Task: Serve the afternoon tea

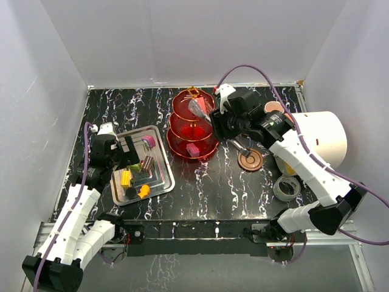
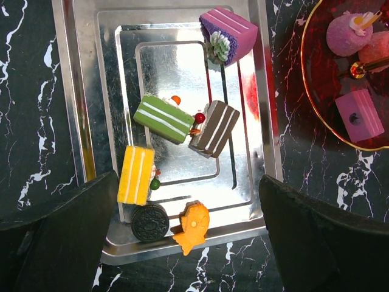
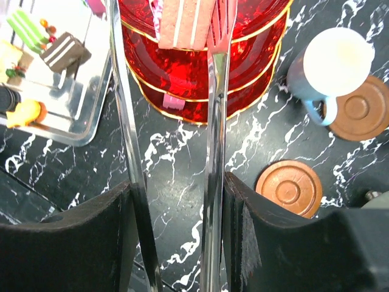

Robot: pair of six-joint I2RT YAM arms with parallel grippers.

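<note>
Steel tongs (image 3: 216, 152) run forward from my right gripper, shut on their two arms, which stand apart. Between the tong tips shows a pink striped cake (image 3: 185, 24), nearer the right tip, over the top tier of the red three-tier stand (image 1: 190, 131). Whether it rests there is hard to tell. Another pink cake (image 1: 192, 149) sits on the lowest tier. Over the metal tray (image 2: 73, 109) my left gripper is open and empty. The tray holds a purple cake (image 2: 234, 33), green cake (image 2: 163, 118), brown cake (image 2: 216, 129), yellow cake (image 2: 135, 175), black cookie (image 2: 150, 223) and orange fish-shaped piece (image 2: 194, 225).
A light blue cup (image 3: 298, 79) stands beside a brown coaster (image 3: 368, 106); a second coaster (image 3: 289, 190) lies bare. At the right are a large cream cylinder (image 1: 319, 140) and a roll of tape (image 1: 286, 198). Front-centre table is clear.
</note>
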